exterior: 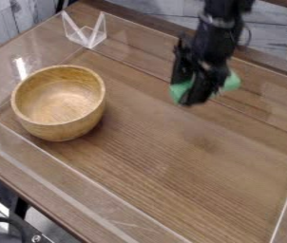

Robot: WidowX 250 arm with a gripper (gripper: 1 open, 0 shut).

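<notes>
My black gripper (191,85) is raised over the back right of the wooden table, shut on a green object (218,84), which is blurred by motion and partly hidden behind the fingers. The arm reaches in from the top of the view.
A wooden bowl (59,98) sits on the left of the table. A clear plastic V-shaped piece (83,33) stands at the back left, and a clear plastic item (22,66) lies at the left edge. The front and right are clear.
</notes>
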